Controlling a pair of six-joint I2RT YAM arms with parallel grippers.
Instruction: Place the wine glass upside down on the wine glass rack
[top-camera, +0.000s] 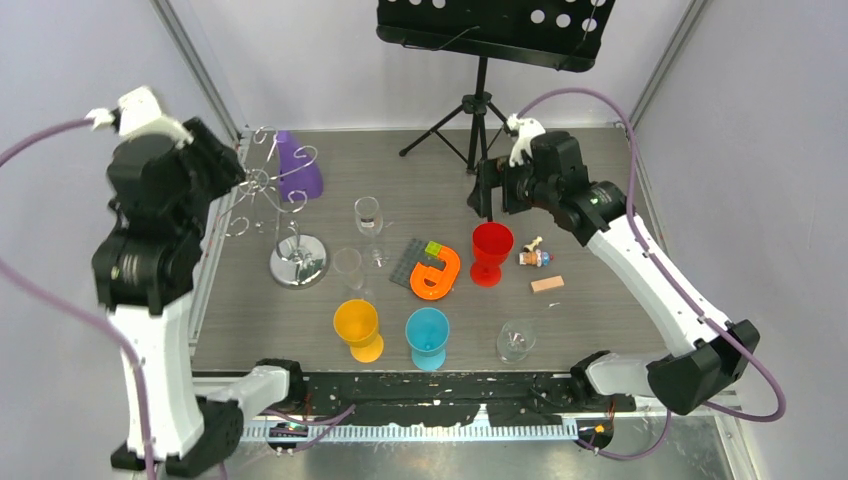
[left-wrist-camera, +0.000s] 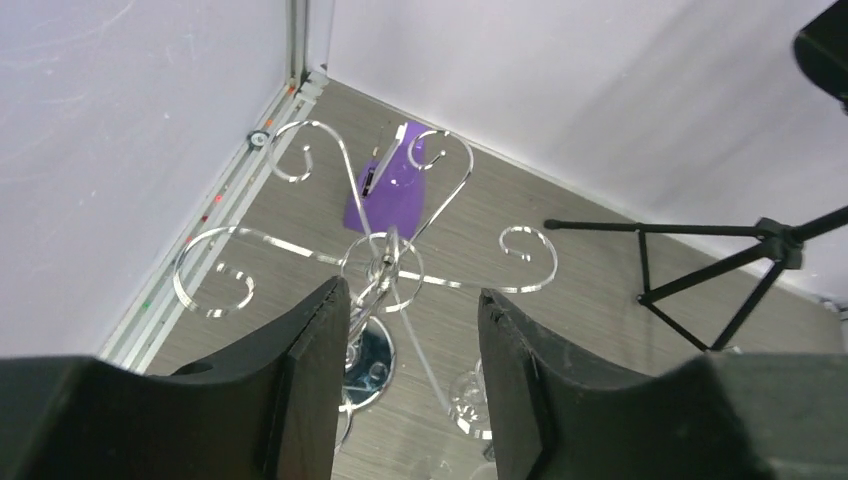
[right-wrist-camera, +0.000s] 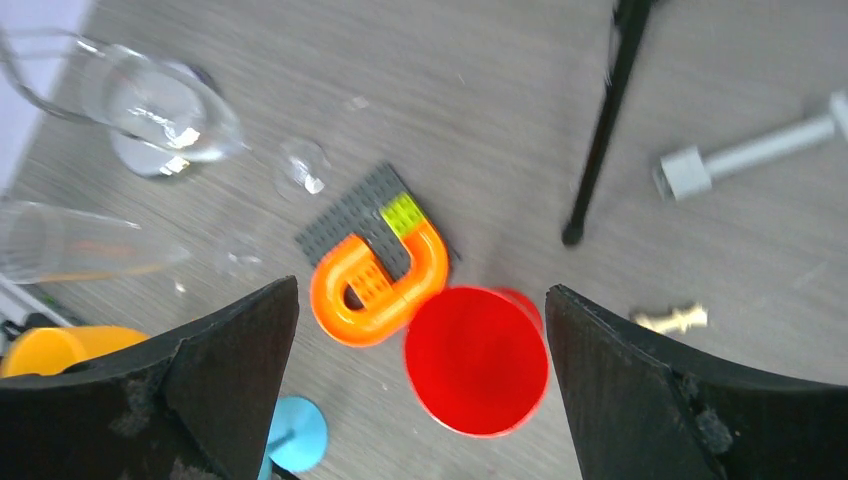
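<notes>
The silver wine glass rack, with curled wire arms, stands at the left of the table; no glass shows clearly on its arms. My left gripper is partly open at the rack, nothing between its fingertips, and the rack's central hub appears beyond the gap. Right of the rack a clear wine glass stands upright, with a second clear glass nearer the front. Another clear glass is at the front right. Above the red goblet, my right gripper stays open and empty.
A yellow goblet and a blue one are at the front. An orange toy track lies mid-table. Behind the rack is a purple object. The music stand rises at the back.
</notes>
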